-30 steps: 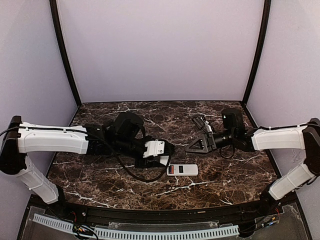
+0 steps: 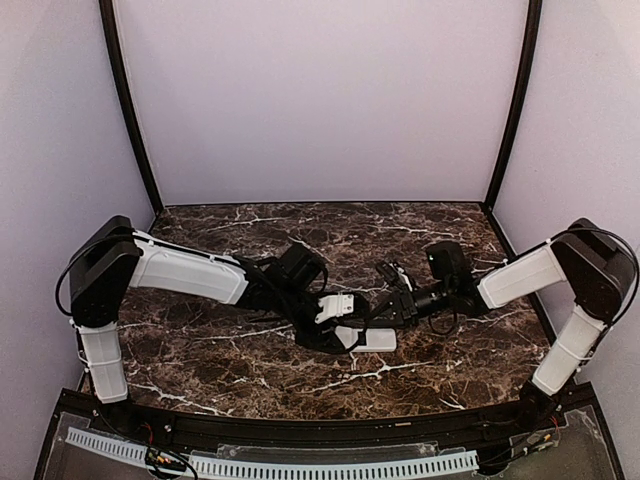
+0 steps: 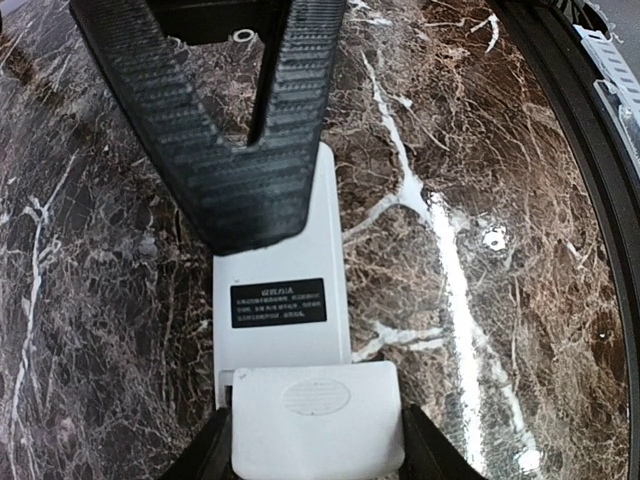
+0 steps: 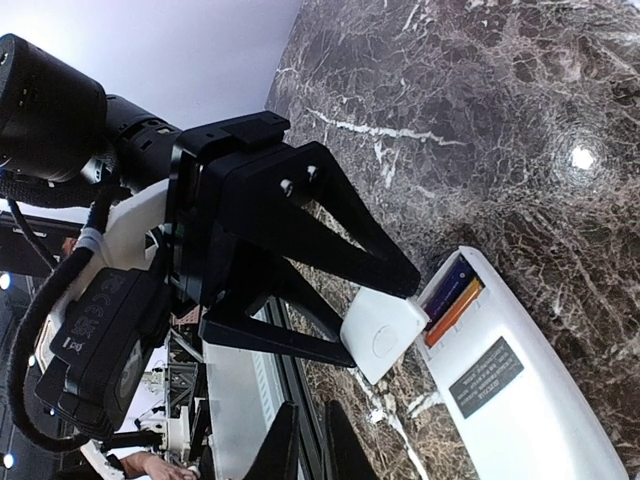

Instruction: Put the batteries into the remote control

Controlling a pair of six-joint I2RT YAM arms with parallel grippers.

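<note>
The white remote (image 2: 374,340) lies face down on the marble table. In the right wrist view, its open compartment (image 4: 450,300) shows a purple and an orange battery. My left gripper holds the white battery cover at the end of the remote, by the compartment; in the right wrist view the cover stands tilted beside it. My right gripper (image 2: 400,310) is above the remote, its dark fingers seen over it in the left wrist view, with nothing visible between them; how wide they stand is unclear.
The marble table (image 2: 230,380) is clear around the two arms and the remote. Pale walls stand at the back and sides, and a dark rail runs along the front edge.
My left gripper has moved right and down with the cover, onto the remote's end. My right gripper has moved left and down toward the remote.
</note>
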